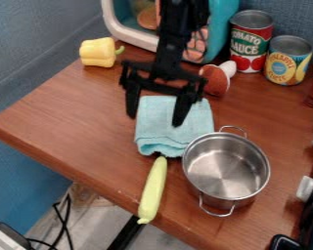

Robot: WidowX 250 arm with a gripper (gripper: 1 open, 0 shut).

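My black gripper point(156, 105) hangs open over the light blue folded cloth point(170, 133), its two fingers spread apart with nothing visible between them. A steel pot point(226, 174) with two handles stands to the right of the cloth. A pale yellow corn-like toy point(153, 190) lies at the table's front edge, left of the pot. A yellow pepper-like toy point(101, 52) sits at the back left.
A tomato sauce can point(249, 44), a second can point(289, 62) and a red-and-white toy point(219, 78) stand at the back right, near a teal-and-white toy box point(133, 24). The left of the wooden table point(62, 127) is otherwise clear.
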